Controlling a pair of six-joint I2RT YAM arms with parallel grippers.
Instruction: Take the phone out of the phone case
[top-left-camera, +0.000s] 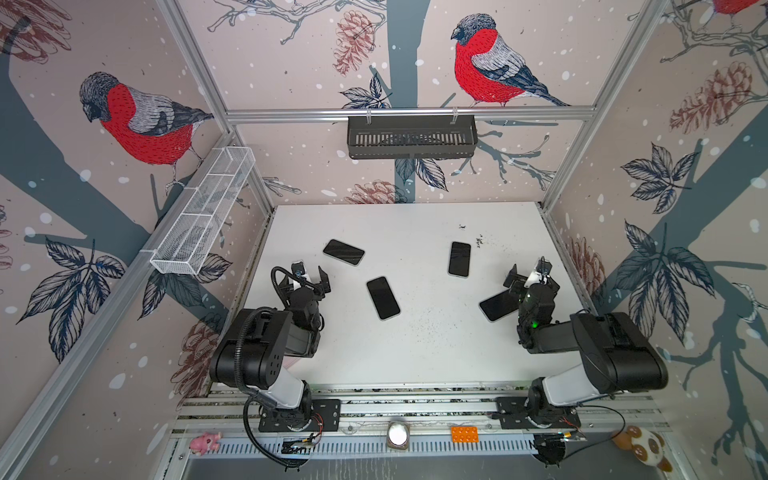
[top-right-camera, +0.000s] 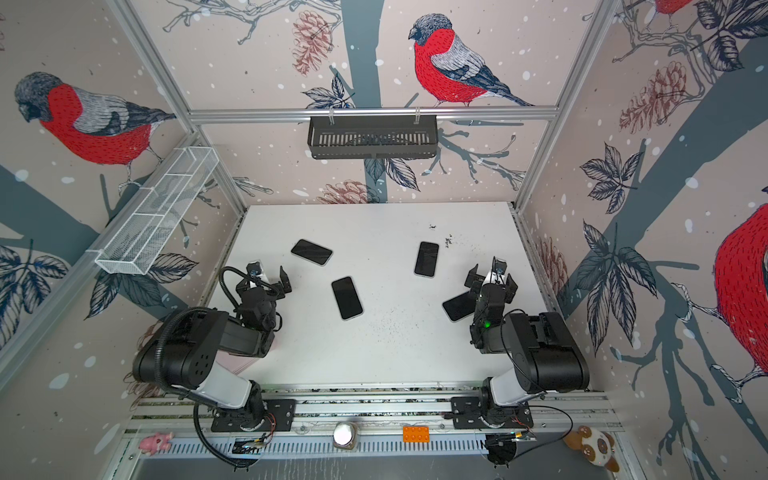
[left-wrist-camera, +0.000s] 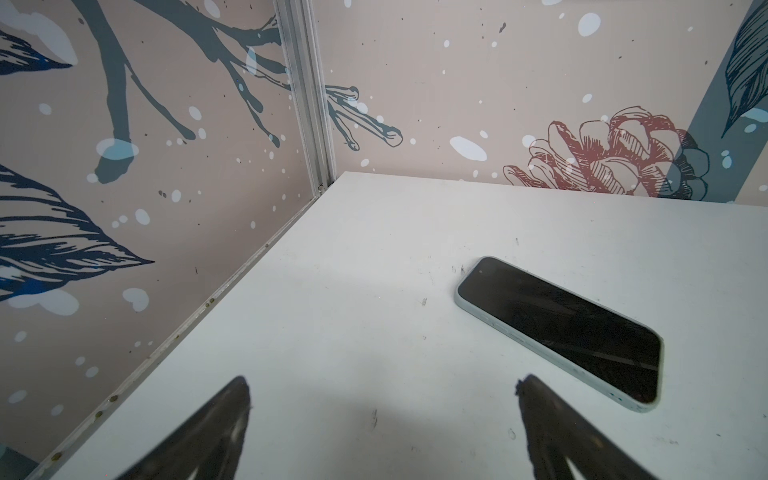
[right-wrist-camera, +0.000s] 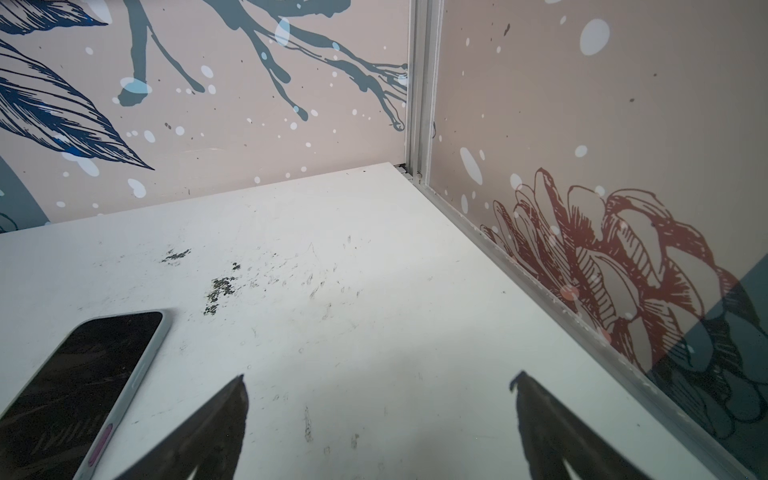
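Observation:
Four dark phones lie flat on the white table: one at back left (top-left-camera: 344, 251), one left of centre (top-left-camera: 383, 297), one at back right (top-left-camera: 459, 259) and one partly hidden by the right arm (top-left-camera: 496, 306). In the left wrist view a phone (left-wrist-camera: 558, 328) shows a pale rim; another (right-wrist-camera: 76, 384) has a pale edge in the right wrist view. Whether each is cased is hard to tell. My left gripper (top-left-camera: 304, 280) stands open at the table's left. My right gripper (top-left-camera: 525, 276) is open above the right-hand phone. Neither holds anything.
A white wire basket (top-left-camera: 200, 212) hangs on the left, a grey basket (top-left-camera: 412, 148) on the back rail. The middle and front of the table (top-left-camera: 424, 344) are mostly clear; walls enclose the back and sides.

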